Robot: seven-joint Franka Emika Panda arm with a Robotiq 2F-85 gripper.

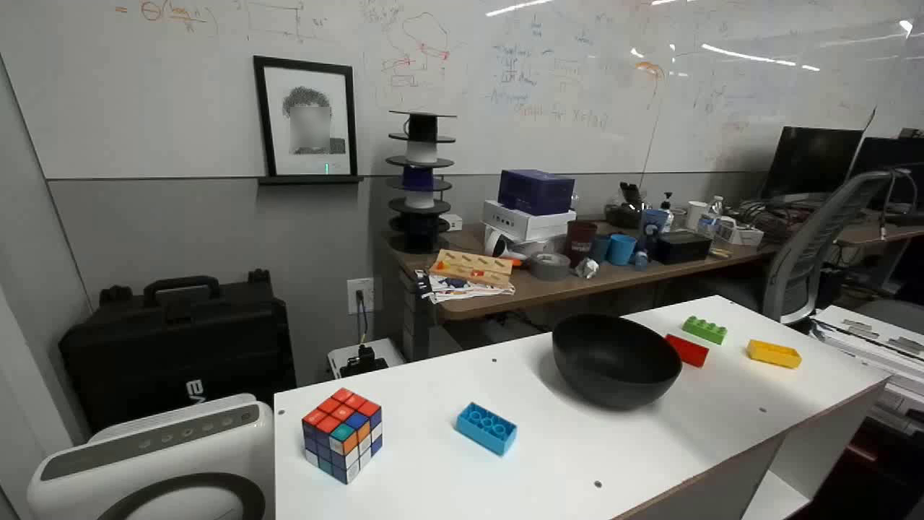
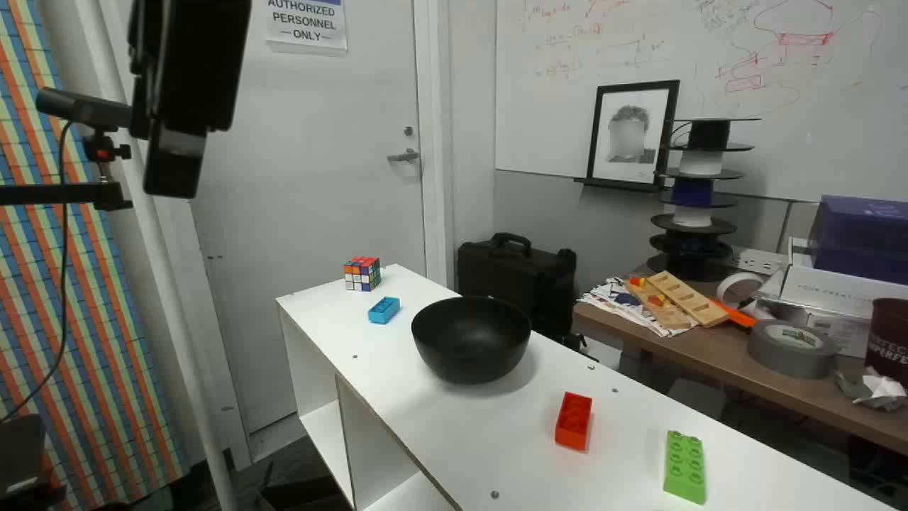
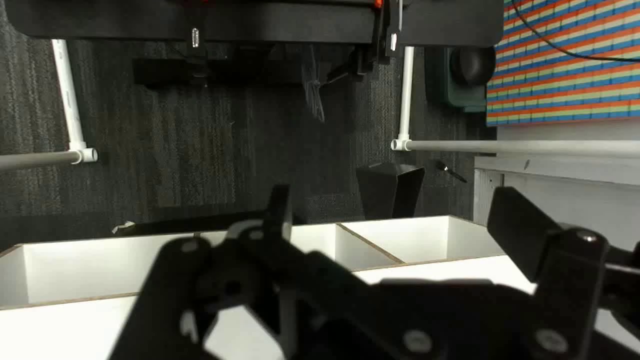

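Observation:
In the wrist view my gripper stands open, its dark fingers wide apart with nothing between them. Black parts of the gripper or arm [image 2: 189, 77] hang at the upper left in exterior view 2, high above the white tabletop. A black bowl [image 1: 606, 360] rests upright on that top; the inside I can see looks empty. To one side of it lie a blue brick [image 1: 486, 428] and a multicoloured puzzle cube [image 1: 343, 433]. On the other side are a red brick [image 2: 574, 421], a green brick [image 2: 685, 467] and a yellow brick [image 1: 773, 354].
Bare white surface [image 1: 554, 451] separates the blue brick from the bowl. Open compartments [image 3: 390, 237] run beneath the tabletop's edge. Behind stands a cluttered brown desk [image 1: 485, 303] with spools [image 1: 421, 178] and boxes. White pipes [image 3: 69, 102] frame the dark floor.

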